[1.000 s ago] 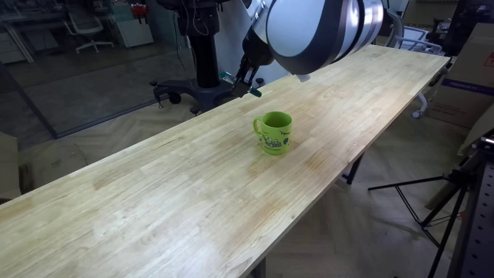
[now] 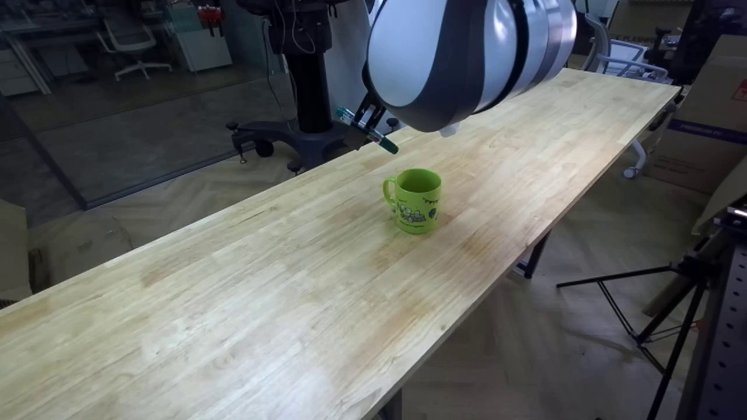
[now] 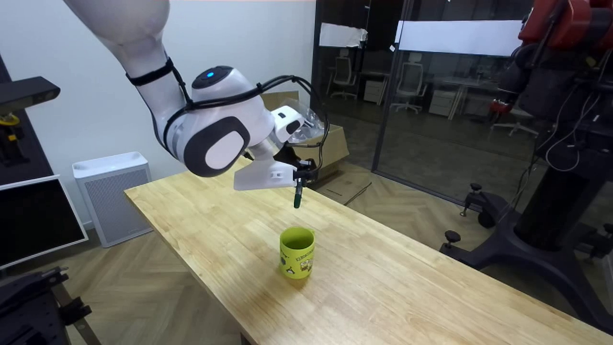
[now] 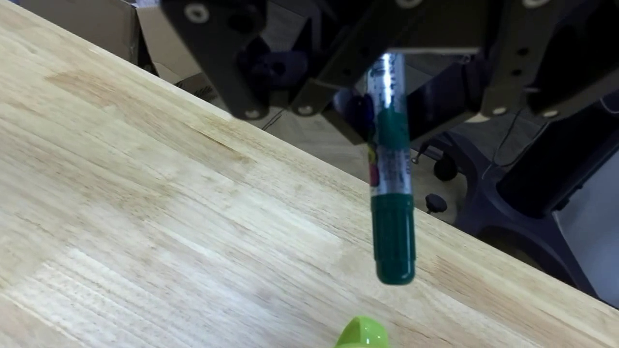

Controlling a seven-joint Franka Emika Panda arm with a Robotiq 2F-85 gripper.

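Observation:
A green marker (image 4: 394,232) with a dark green cap hangs between my fingers, cap end down in the wrist view. My gripper is shut on its barrel. In exterior view 1 the marker (image 2: 383,142) is tilted, held in the air above and to the left of a lime-green mug (image 2: 418,203). The mug stands upright on the wooden table, apart from the marker. Exterior view 2 shows the marker's cap (image 3: 297,200) above the mug (image 3: 297,253). Only a bit of the mug's green handle (image 4: 365,331) shows at the wrist view's bottom edge.
Around the mug the wooden table (image 2: 231,301) is bare. Its far long edge runs beneath the gripper's side. A dark wheeled stand (image 2: 308,133) is on the floor beyond that edge, and a tripod (image 2: 672,280) stands off the near side.
The arm has come lower and the wrist has turned, so the marker's angle is a little steeper. It remains in my gripper. The mug has not moved.

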